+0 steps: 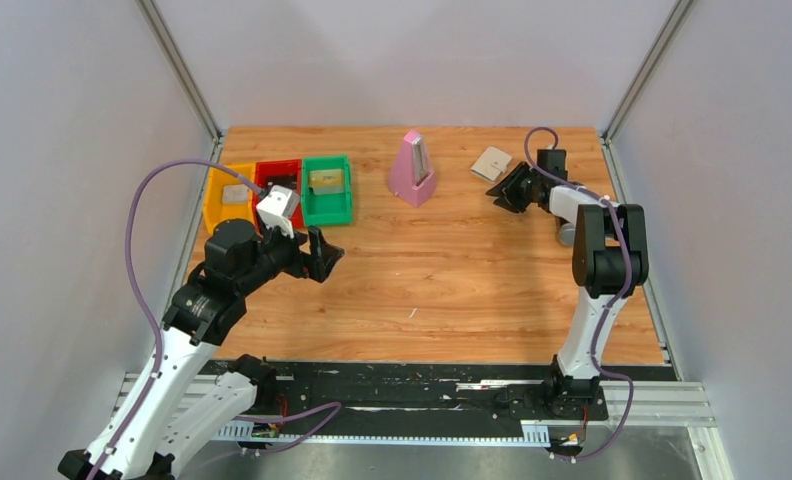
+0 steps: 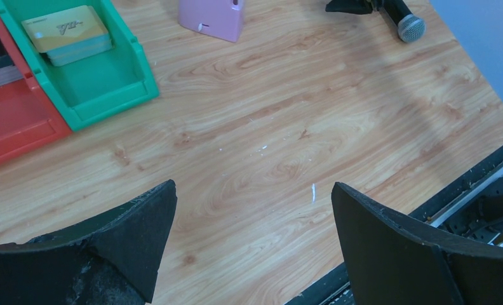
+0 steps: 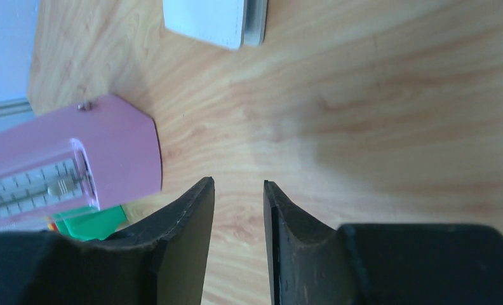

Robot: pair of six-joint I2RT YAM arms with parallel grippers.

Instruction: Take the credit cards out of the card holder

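Note:
A pale card holder [image 1: 491, 164] lies flat near the back right of the table, also at the top of the right wrist view [image 3: 204, 19]. My right gripper [image 1: 502, 198] is just in front of it, toward the near side, open with nothing between its fingers. My left gripper [image 1: 330, 255] hangs open and empty over the left part of the table, in front of the coloured bins. Whether cards are inside the holder cannot be seen.
A pink metronome [image 1: 409, 180] stands left of the holder. Green [image 1: 327, 210], red [image 1: 277, 168] and yellow [image 1: 215, 208] bins sit at the back left. A microphone [image 2: 409, 27] lies by the right arm. The table's middle is clear.

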